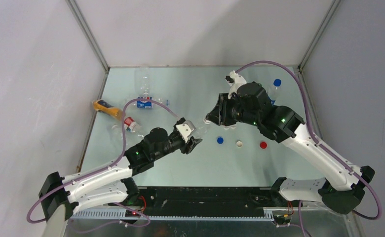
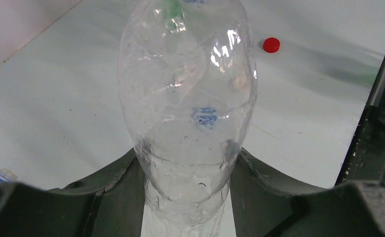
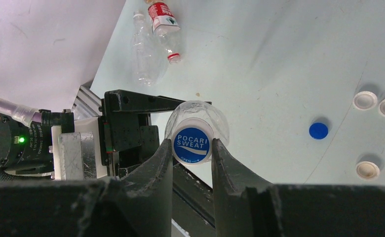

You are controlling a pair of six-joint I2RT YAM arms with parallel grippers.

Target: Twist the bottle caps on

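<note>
A clear bottle (image 2: pixel 188 98) stands in the grip of my left gripper (image 1: pixel 193 140), filling the left wrist view between its fingers. At the bottle's top, my right gripper (image 1: pixel 211 116) is shut on a white cap with a blue Pocari Sweat label (image 3: pixel 190 144); whether it is threaded onto the neck cannot be told. Loose caps lie on the table: blue (image 1: pixel 220 140), white (image 1: pixel 239 143), red (image 1: pixel 263 144), and more white ones (image 3: pixel 365 100).
Several bottles lie at the left, including an orange one (image 1: pixel 104 107) and one with a red label (image 3: pixel 163 17). A blue-capped bottle (image 1: pixel 274 90) stands at the back right. The front middle of the table is fairly clear.
</note>
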